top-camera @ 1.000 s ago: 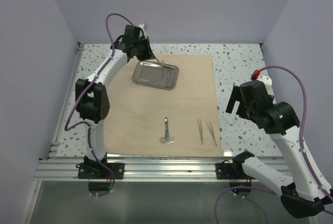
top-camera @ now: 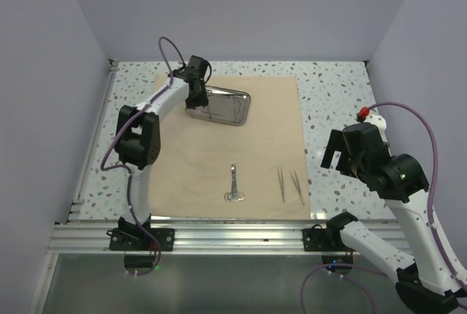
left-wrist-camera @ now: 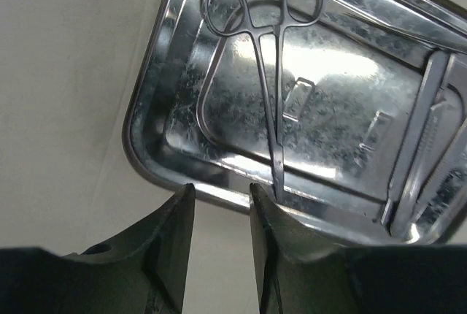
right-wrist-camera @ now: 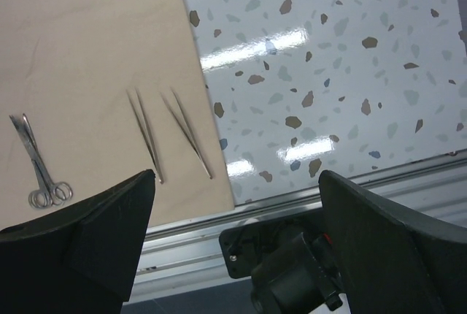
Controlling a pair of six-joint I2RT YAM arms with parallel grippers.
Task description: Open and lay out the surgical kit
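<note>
The metal tray (top-camera: pixel 222 113) lies at the back of the beige cloth (top-camera: pixel 211 153). Inside it, in the left wrist view, are a ring-handled clamp (left-wrist-camera: pixel 271 95) with its tip toward me, several flat slender instruments (left-wrist-camera: pixel 419 139) at the right and a thin one (left-wrist-camera: pixel 394 34) along the far side. My left gripper is at the tray's near rim, fingers parted and nothing between them, close to the clamp's tip. Scissor-like instruments (top-camera: pixel 234 186) and two tweezers, one (top-camera: pixel 282 184) beside the other (top-camera: pixel 298 188), lie on the cloth. My right gripper hangs open and empty at the right.
Speckled table surface (top-camera: pixel 336 95) shows bare on the right. The cloth's middle is clear. A metal rail (top-camera: pixel 241 230) runs along the front edge, and walls stand at the back and sides.
A second ago my left gripper was at the tray's back left corner, with a slender instrument seemingly at its tips. It has come down toward the tray's left side. The right arm shifted only slightly.
</note>
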